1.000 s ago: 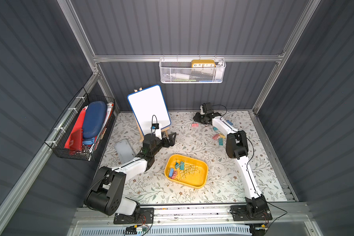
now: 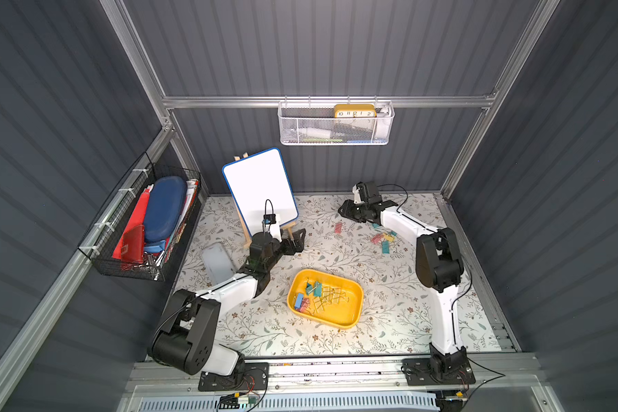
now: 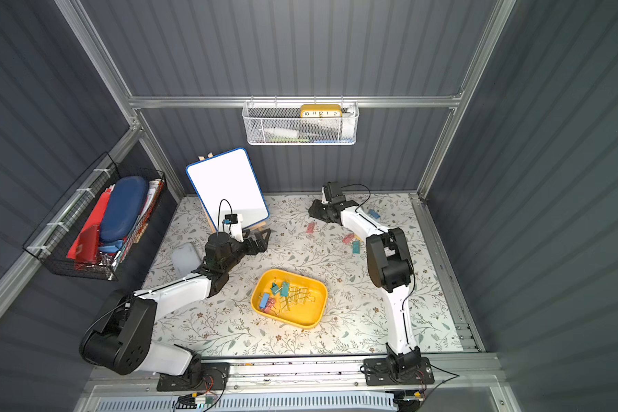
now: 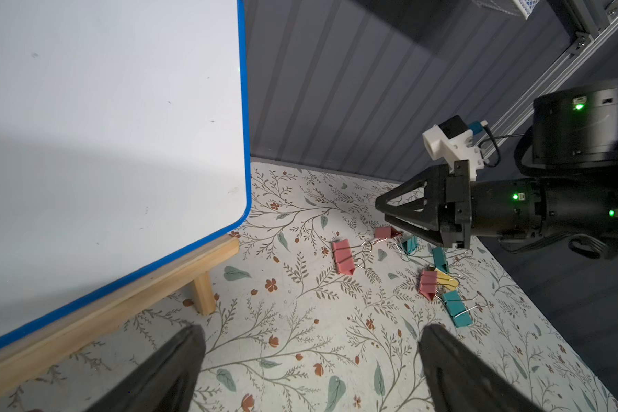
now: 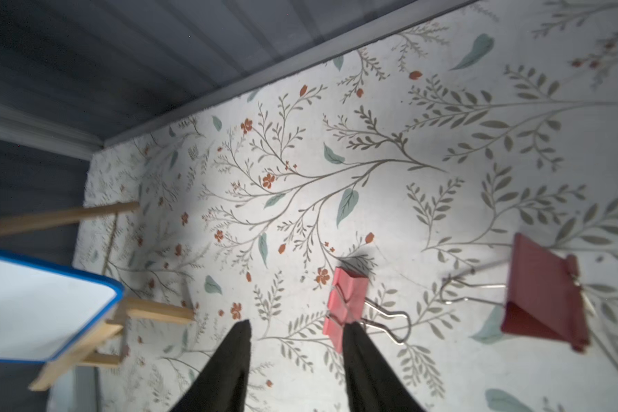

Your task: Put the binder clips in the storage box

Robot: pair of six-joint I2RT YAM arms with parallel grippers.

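A red binder clip point(image 5: 346, 302) lies on the floral table just beyond my right gripper, whose fingers stand apart with nothing between them. Another red clip point(image 5: 542, 292) lies further right. The left wrist view shows several clips spread under and near the right arm, including a yellow clip point(image 4: 447, 280) and a teal clip point(image 4: 456, 309). Beyond the right arm sits a blue clip point(image 3: 373, 213). The yellow storage box point(image 2: 346, 314) at the front middle holds several clips. Left of centre, my left gripper is open and empty, in front of the whiteboard.
The whiteboard point(image 2: 261, 182) leans on a wooden easel at the back left. A grey flat object point(image 2: 217, 263) lies behind the left arm. A white mesh basket point(image 2: 302, 134) hangs on the back wall. Open table lies between the box and the clips.
The red clip near my right gripper has turned and shifted towards the front. The right arm's elbow has swung right, while its gripper has moved up and towards the front. The left arm has barely moved.
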